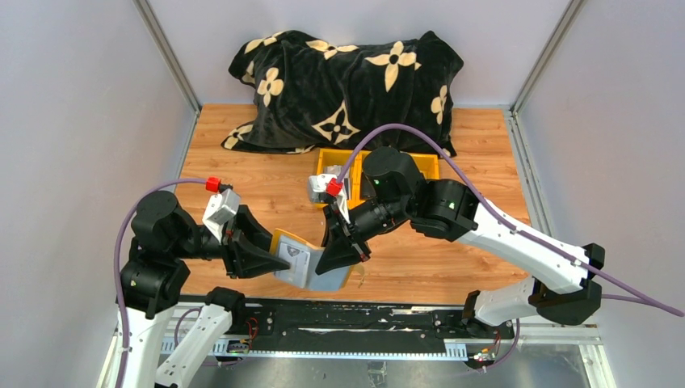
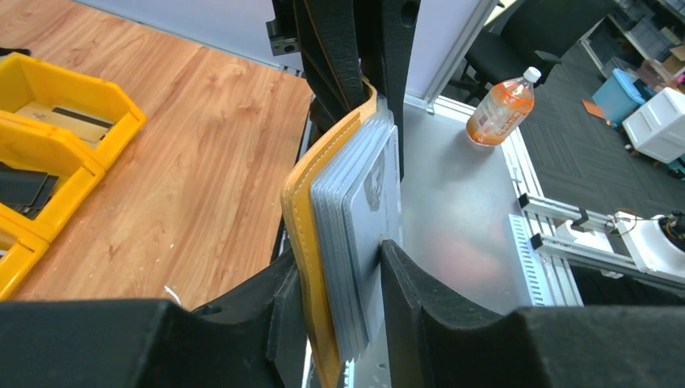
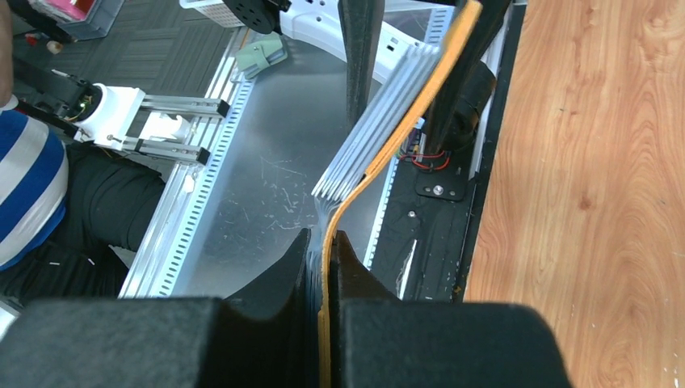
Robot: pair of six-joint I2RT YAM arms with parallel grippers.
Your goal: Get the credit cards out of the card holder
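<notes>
The yellow-backed card holder (image 1: 296,257) is spread open between my two grippers, above the front of the wooden table. In the left wrist view a stack of cards in clear sleeves (image 2: 349,242) lies against its yellow cover (image 2: 300,234). My left gripper stands part open around this stack, one finger (image 2: 397,279) by the card face and the other on the cover side. Seen in the right wrist view, some space shows beside the sleeves. My right gripper is shut on the holder's other part, pinching cover and clear sleeves together.
Yellow bins (image 1: 422,166) stand at the back of the table (image 1: 242,182), partly behind my right arm. A dark patterned cushion (image 1: 343,93) lies against the rear wall. Clear wood shows around the held holder.
</notes>
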